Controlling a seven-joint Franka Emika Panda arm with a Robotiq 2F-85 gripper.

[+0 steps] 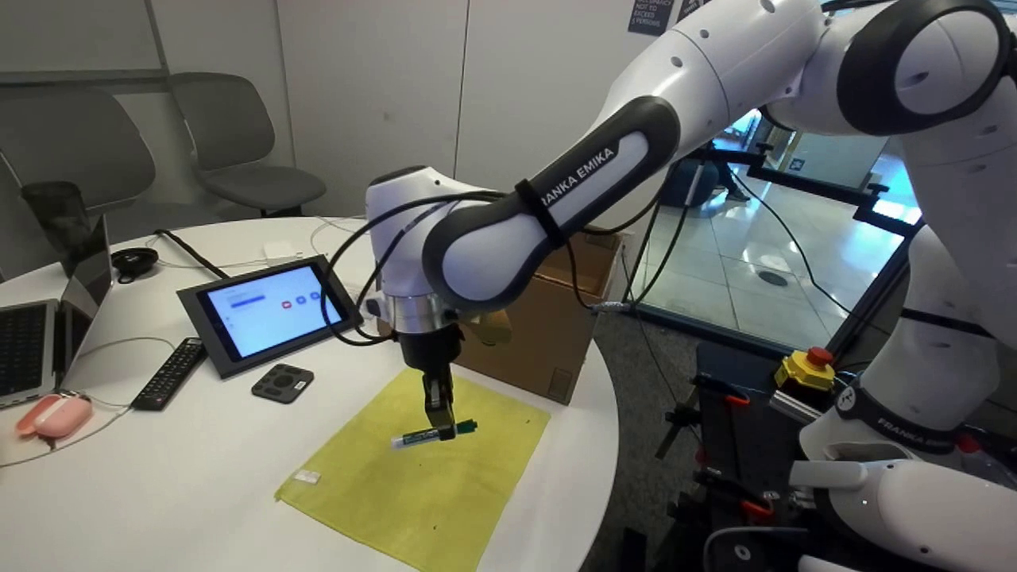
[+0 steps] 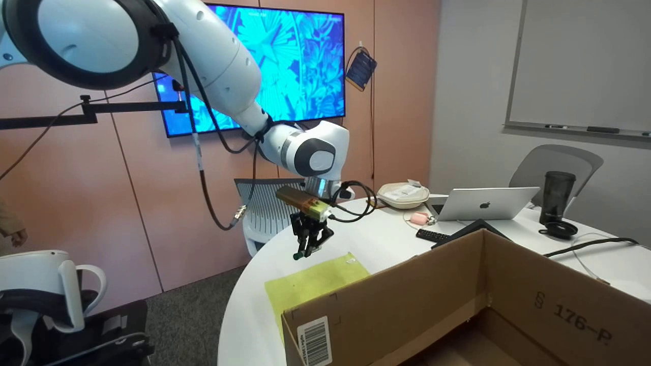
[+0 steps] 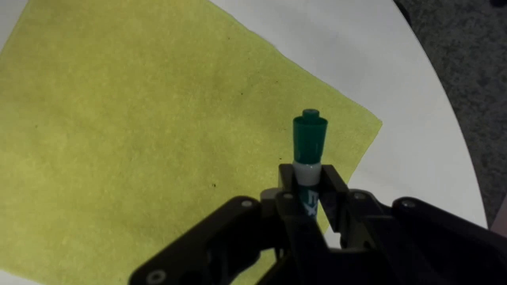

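Note:
A green-and-white marker (image 1: 419, 438) with a green cap is held roughly level by my gripper (image 1: 440, 429), whose fingers are shut around it. In the wrist view the green cap (image 3: 309, 138) sticks out past the fingertips, and the marker's other end is hidden behind the fingers. Beneath it a yellow cloth (image 1: 381, 477) lies flat on the white table (image 1: 172, 505); the marker appears to hang above the cloth without touching it. From the second exterior side, my gripper (image 2: 300, 253) is over the cloth, with only a dark tip of the marker showing.
An open cardboard box (image 2: 390, 305) stands beside the cloth. Toward the laptop (image 1: 29, 348) lie a tablet (image 1: 272, 310), a small black device (image 1: 283, 382), a remote (image 1: 170, 373) and a pink case (image 1: 65, 418). The table's front left part is clear.

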